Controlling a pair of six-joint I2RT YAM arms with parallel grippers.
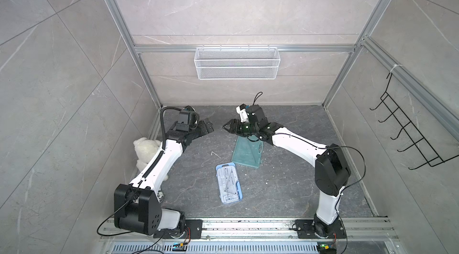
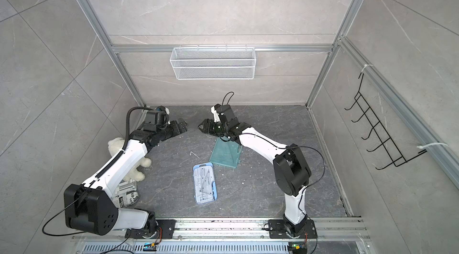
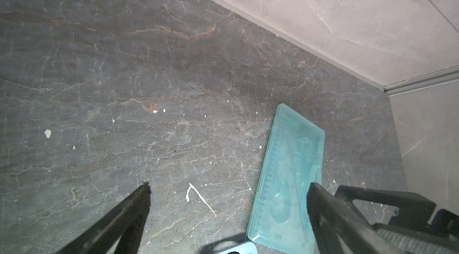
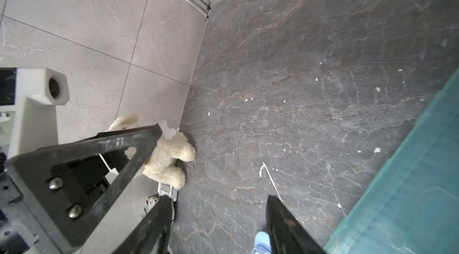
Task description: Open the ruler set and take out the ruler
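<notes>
The blue-framed ruler set point(image 1: 229, 183) lies flat near the table's front, with a clear ruler and triangles showing in it. Behind it and to the right rests a teal translucent case point(image 1: 248, 154), lying on the table; its far part is hidden by the right arm in the top left view. My left gripper point(image 1: 209, 127) is raised towards the back left, open and empty. Over the far end of the teal case hovers my right gripper point(image 1: 228, 127), its fingers point(image 4: 282, 225) spread with nothing between them. Neither gripper touches the ruler set.
A cream plush toy point(image 2: 114, 146) and a grey-white packet point(image 2: 127, 194) lie by the left wall. A small white hook-shaped piece point(image 3: 200, 199) rests on the table. A white wire basket point(image 1: 237, 63) hangs at the back. The table's right side point(image 1: 306, 177) is clear.
</notes>
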